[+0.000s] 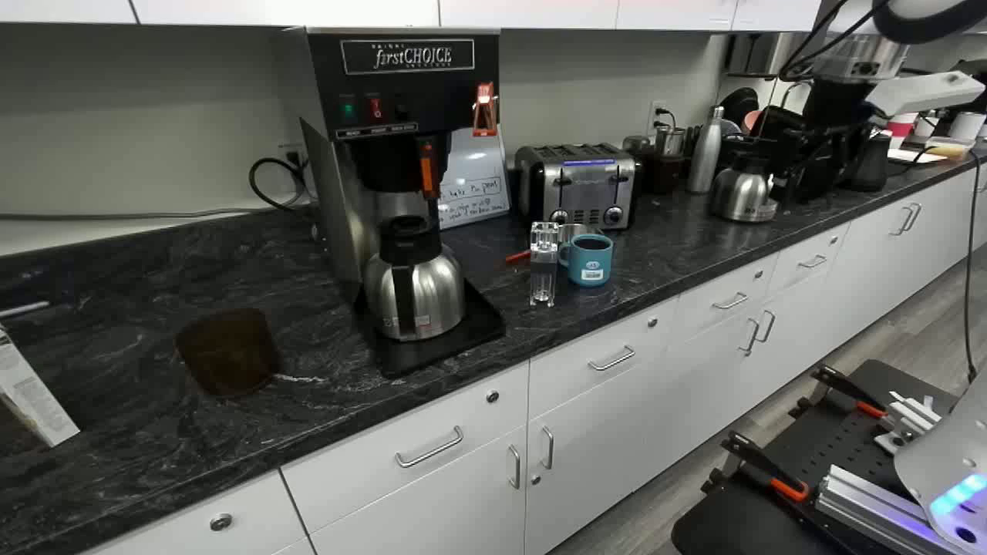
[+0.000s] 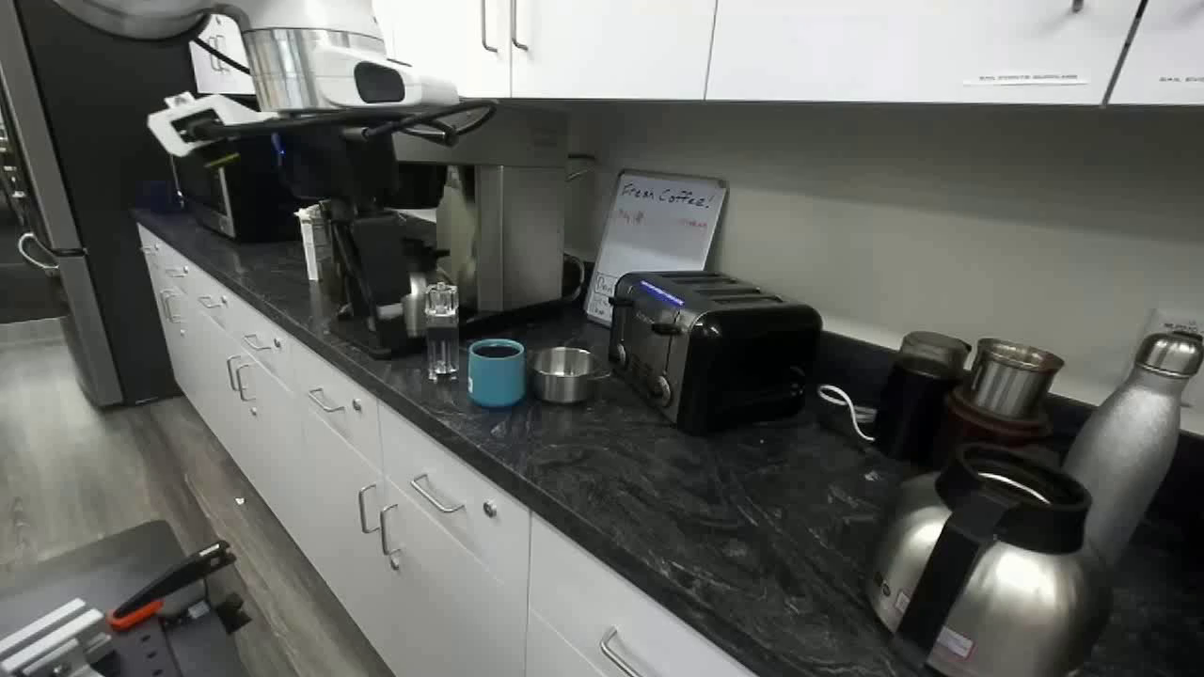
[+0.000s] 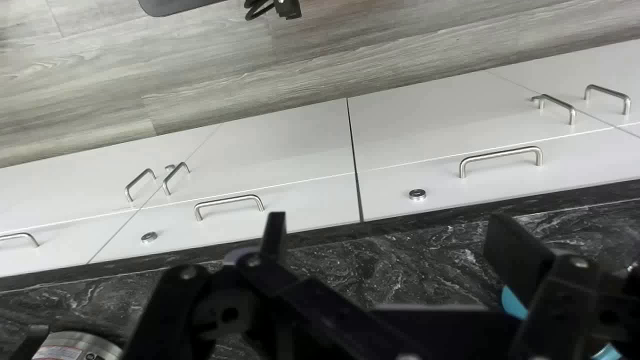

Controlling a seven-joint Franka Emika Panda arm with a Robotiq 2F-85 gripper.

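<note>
My gripper is open, its two dark fingers wide apart with only bare countertop between them in the wrist view. Over the counter, the arm point(image 2: 305, 68) reaches in from the upper left of exterior view 2. A teal mug point(image 1: 590, 260) holding dark liquid stands upright on the counter; slivers of teal point(image 3: 513, 302) peek out beside my right finger. Close to the mug are a clear acrylic container point(image 1: 543, 264) and a small steel cup point(image 2: 563, 374). A steel carafe point(image 1: 416, 287) sits beneath the coffee maker point(image 1: 398, 88).
Behind the mug is a toaster point(image 2: 711, 350), with a whiteboard point(image 2: 657, 231) leaning on the wall. Another steel carafe point(image 2: 993, 564) and a metal bottle point(image 2: 1140, 440) stand farther along. Upper cabinets point(image 2: 903, 51) overhang the counter. Bare countertop point(image 2: 632, 496) lies in front of the toaster.
</note>
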